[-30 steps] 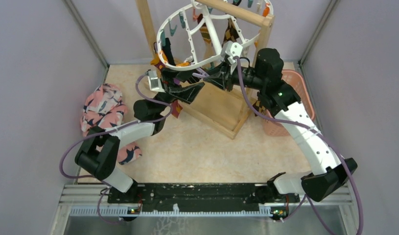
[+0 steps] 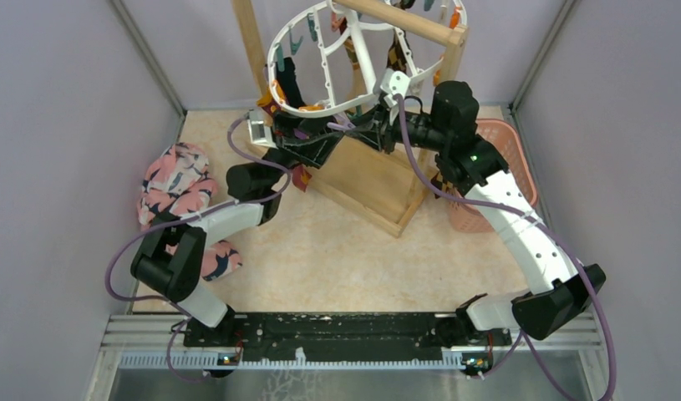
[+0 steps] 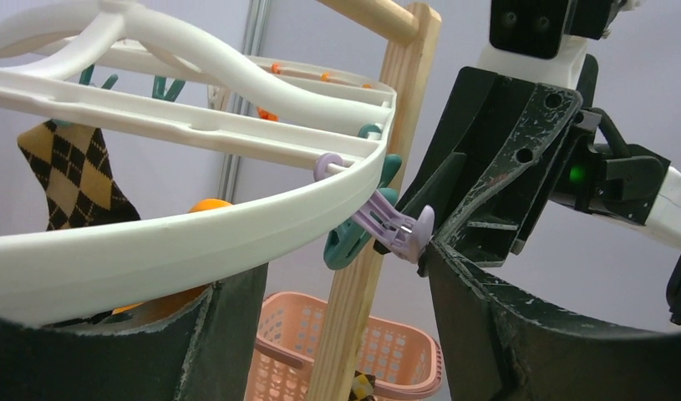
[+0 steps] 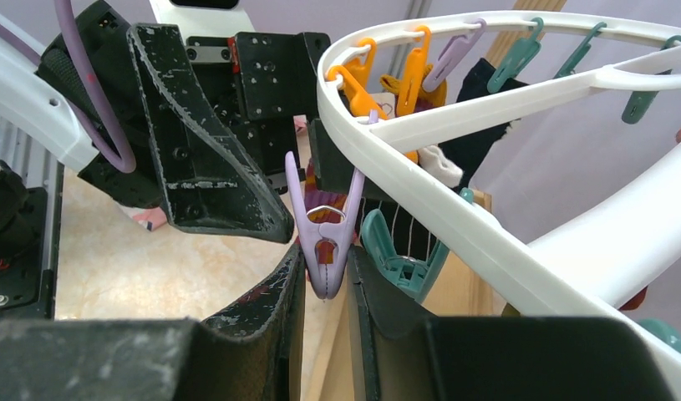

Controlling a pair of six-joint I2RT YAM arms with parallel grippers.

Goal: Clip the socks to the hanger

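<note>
The white round hanger (image 2: 363, 58) hangs on the wooden stand, with dark and patterned socks (image 3: 78, 167) hanging from some clips. At its front rim is a purple clip (image 4: 327, 242). My right gripper is on that clip's lower end, squeezing it between its fingertips. My left gripper stands part open just under the rim, beside the purple clip, with no sock seen between its fingers. Teal clips (image 4: 404, 259) and orange clips (image 4: 414, 71) sit on the rim nearby.
A pink basket (image 2: 491, 209) stands at the right behind the right arm. A floral cloth (image 2: 174, 184) lies at the left. The front middle of the table (image 2: 345, 276) is clear.
Both grippers have shifted slightly near the front rim, the left arm a little leftward and up; otherwise little differs in the top view.
</note>
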